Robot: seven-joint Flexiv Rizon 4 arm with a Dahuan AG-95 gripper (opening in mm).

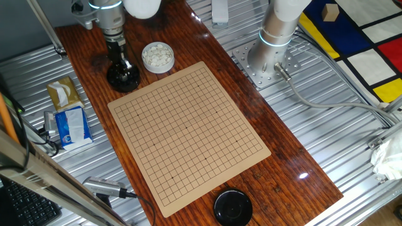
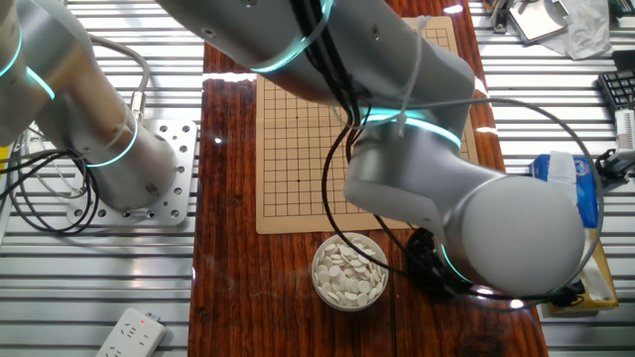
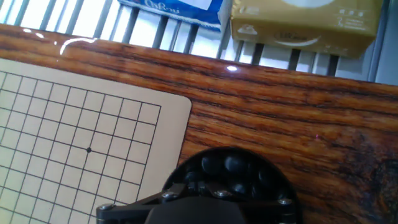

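Note:
My gripper reaches down into the black bowl of dark glossy stones in the wrist view. Its fingertips blend with the stones, so I cannot tell how far apart they stand or whether a stone is between them. In exterior view 1 the gripper is over that same bowl, just off a corner of the gridded board. No stones lie on the board where it shows. A white bowl of white stones stands beside the black one. The arm hides most of the black bowl in exterior view 2.
A black round dish or lid lies at the board's opposite end. Blue and gold tissue packs lie off the wooden table's edge. Bare wood borders the board.

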